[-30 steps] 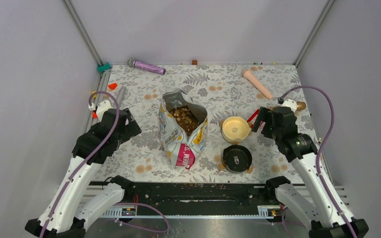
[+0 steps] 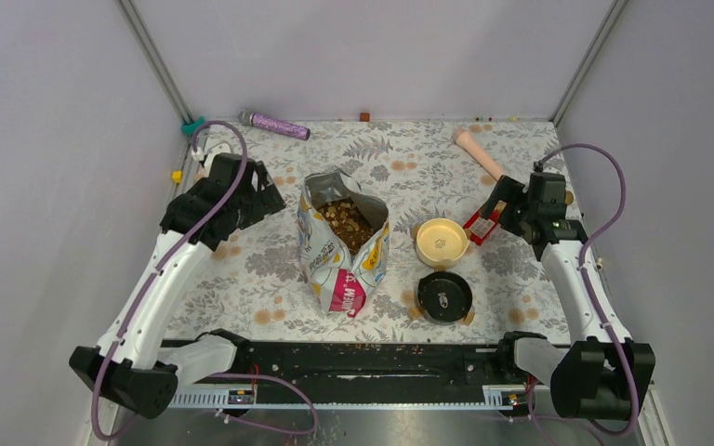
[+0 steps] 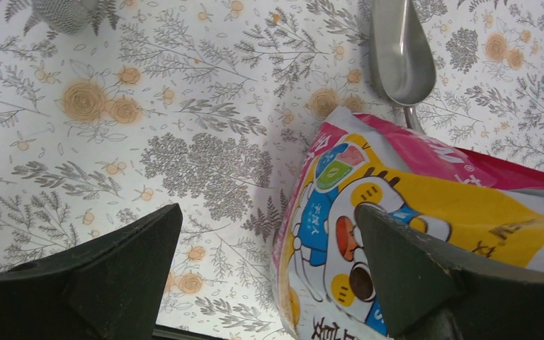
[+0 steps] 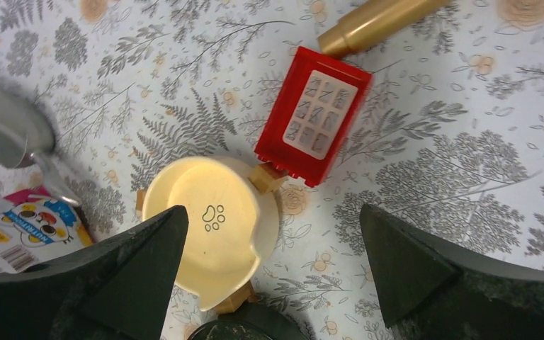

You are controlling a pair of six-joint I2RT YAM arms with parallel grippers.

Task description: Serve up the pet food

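An open pet food bag (image 2: 346,279) stands upright in the middle of the table, brown kibble (image 2: 345,223) inside. Right of it are a cream bowl (image 2: 440,242) and, nearer the front, a black bowl (image 2: 444,297); both look empty. A metal scoop (image 3: 404,57) lies behind the bag, its handle end hidden there in the left wrist view. The right wrist view shows the scoop (image 4: 10,124) too. Left of the bag, my left gripper (image 2: 273,198) is open and empty. Also open and empty, my right gripper (image 2: 495,211) hovers right of the cream bowl.
Against the cream bowl's right side is a red tray (image 4: 316,117), with a gold tube (image 4: 389,25) beyond it. A purple microphone (image 2: 277,125) lies at the back left, a peach-coloured stick (image 2: 482,155) at the back right. The front left tabletop is clear.
My left gripper has moved right, towards the bag. The right gripper drew back right and away from the red tray. Bag and bowls have stayed put.
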